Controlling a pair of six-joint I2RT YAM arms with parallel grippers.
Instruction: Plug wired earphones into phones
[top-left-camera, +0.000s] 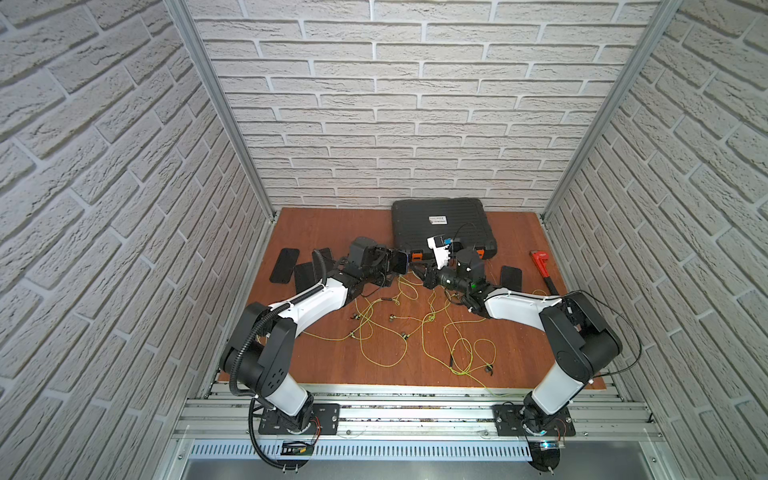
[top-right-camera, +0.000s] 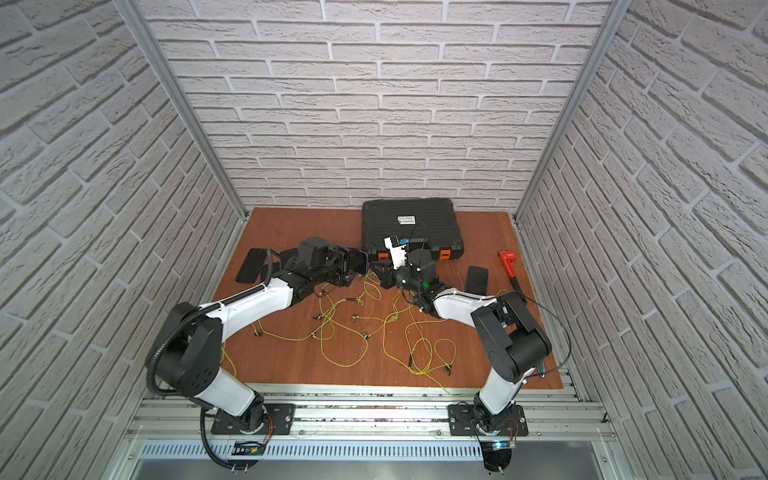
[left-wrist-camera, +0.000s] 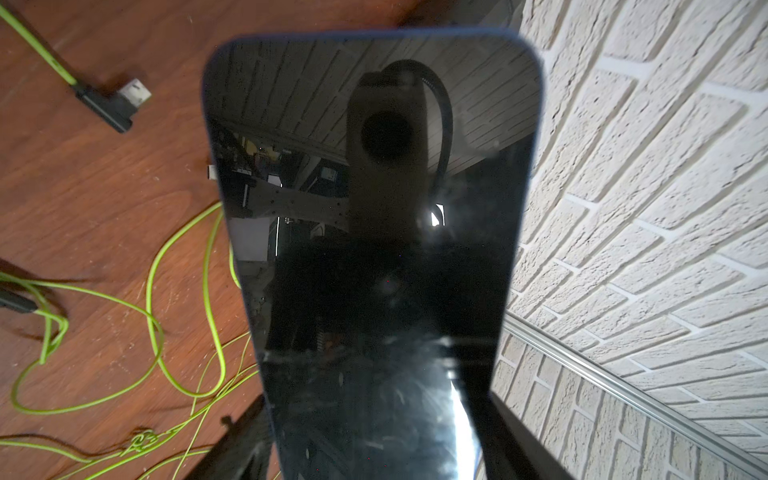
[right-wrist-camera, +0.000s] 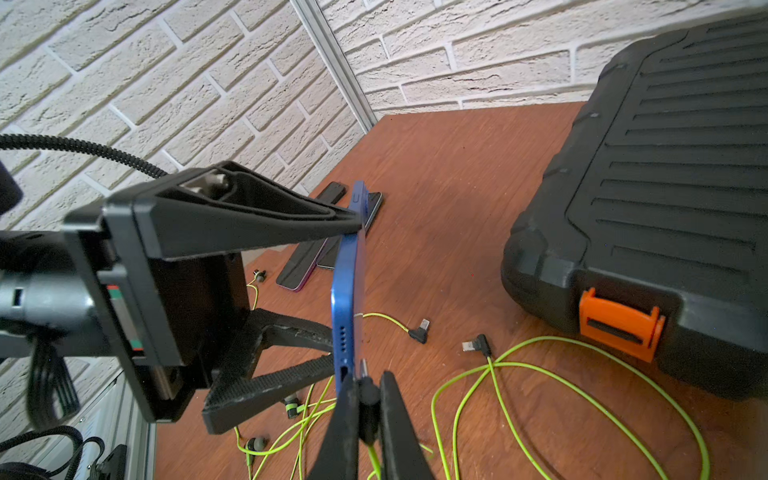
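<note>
My left gripper (top-left-camera: 384, 264) is shut on a blue phone, held upright with its dark screen (left-wrist-camera: 376, 280) filling the middle of the left wrist view. My right gripper is shut on a black earphone plug (right-wrist-camera: 369, 393) with a yellow cable. The plug's metal pin points at the phone's lower end, very close to it; whether it touches or sits in a port I cannot tell. Yellow earphone cables (top-left-camera: 384, 364) with L-shaped connectors (right-wrist-camera: 417, 332) lie loosely over the table below.
A black case (top-left-camera: 436, 212) with orange latches stands at the back, just beyond the grippers. Other phones (top-left-camera: 285, 264) lie at the left, one (top-left-camera: 511, 277) at the right. A red tool (top-left-camera: 540, 262) lies at the right edge. The back left of the table is clear.
</note>
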